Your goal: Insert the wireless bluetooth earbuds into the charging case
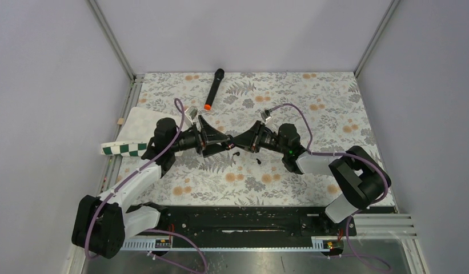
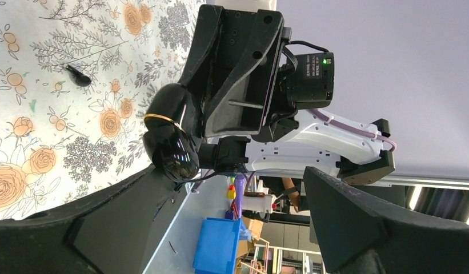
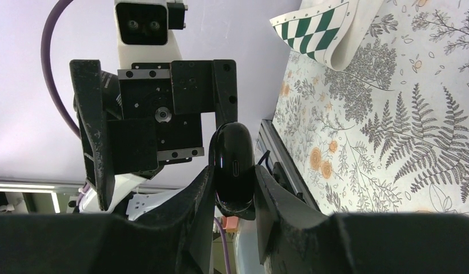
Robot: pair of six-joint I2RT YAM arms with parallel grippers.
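Observation:
The black charging case, glossy with a gold seam in the left wrist view, is held upright by my right gripper, shut on it above the middle of the table. My left gripper faces the case [image 2: 172, 131] with its fingers apart and nothing gripped between them. Two small black earbuds lie on the table just below the grippers, the left one [image 1: 237, 153] and the right one [image 1: 259, 161]. One earbud [image 2: 77, 76] also shows in the left wrist view.
A black microphone with an orange end [image 1: 214, 89] lies at the back. A white cloth with a green checked edge [image 1: 123, 148] is at the left edge. The right and front parts of the flowered table [image 1: 329, 103] are mostly clear.

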